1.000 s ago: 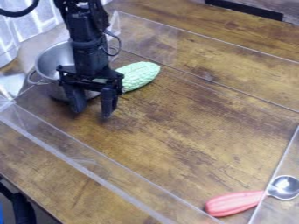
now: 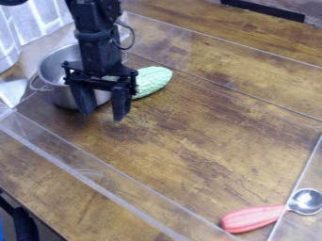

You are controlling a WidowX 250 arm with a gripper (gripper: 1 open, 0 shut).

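My black gripper (image 2: 102, 102) hangs at the upper left, fingers pointing down, over the front right side of a metal pot (image 2: 56, 71). Whether it is open or holds anything between its fingertips is hard to tell. A pale green corn-shaped object (image 2: 152, 80) lies just right of the pot, partly behind the gripper.
A pink-handled scoop (image 2: 258, 216) lies at the front right by a clear plastic wall. Clear panels edge the wooden table (image 2: 201, 141), whose middle is bare. A white object (image 2: 13, 91) sits at the far left.
My gripper has risen slightly. The pot and the green object look unmoved.
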